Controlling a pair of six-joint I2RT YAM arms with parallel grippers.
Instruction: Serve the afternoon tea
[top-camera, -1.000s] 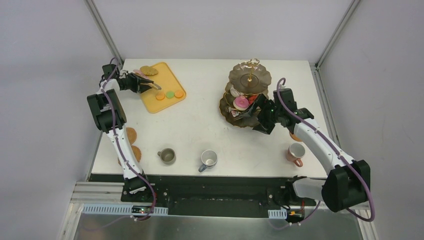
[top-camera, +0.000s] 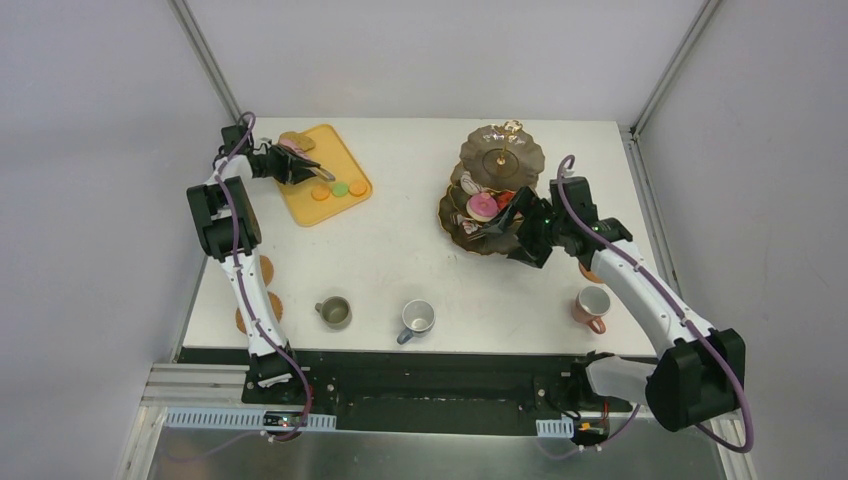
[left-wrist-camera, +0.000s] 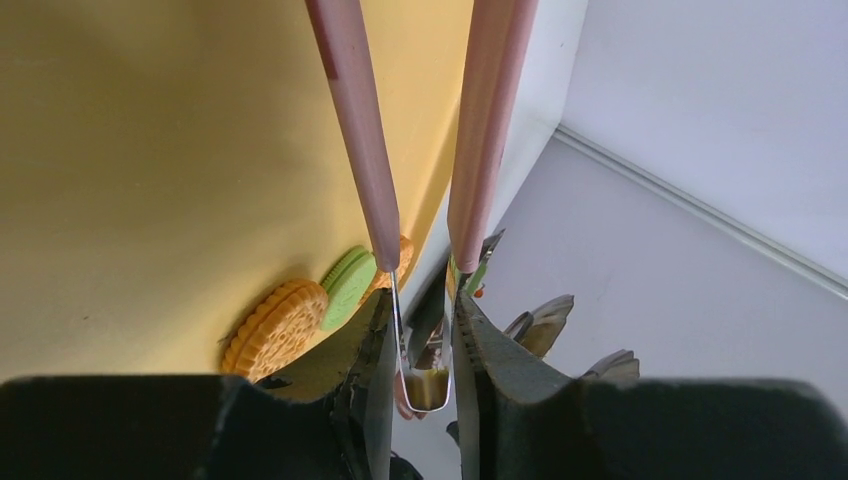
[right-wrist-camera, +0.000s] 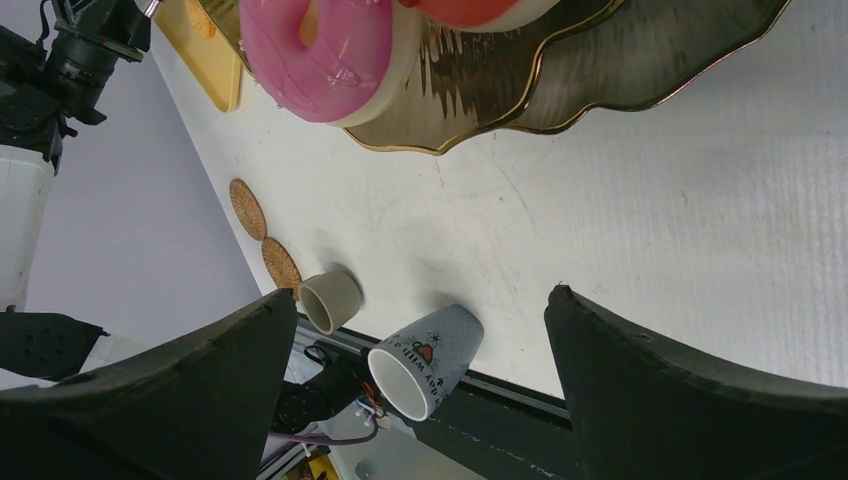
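My left gripper is shut on pink-armed tongs, gripping their metal part just below the pink arms (left-wrist-camera: 357, 125). In the top view the tongs' metal end (top-camera: 323, 174) juts out past the fingers, low over the yellow tray (top-camera: 356, 158). Orange biscuits (left-wrist-camera: 275, 330) and a green one (left-wrist-camera: 348, 285) lie near it on the tray. The tiered stand (top-camera: 450, 212) bears a pink donut (top-camera: 481, 206), a red-topped treat (top-camera: 505, 199) and a pale striped one (top-camera: 470, 183). Beside the stand's right side, my right gripper stands open with nothing between its fingers.
Along the front edge stand an olive cup (top-camera: 335, 313), a light grey mug (top-camera: 418, 316) and a pink mug (top-camera: 592, 305). Round woven mats (top-camera: 274, 307) lie at the left, partly under the left arm. The table's middle is bare.
My left gripper has shifted a little to the right over the tray, carrying the tongs along. The right arm and the stand's top have shifted slightly right.
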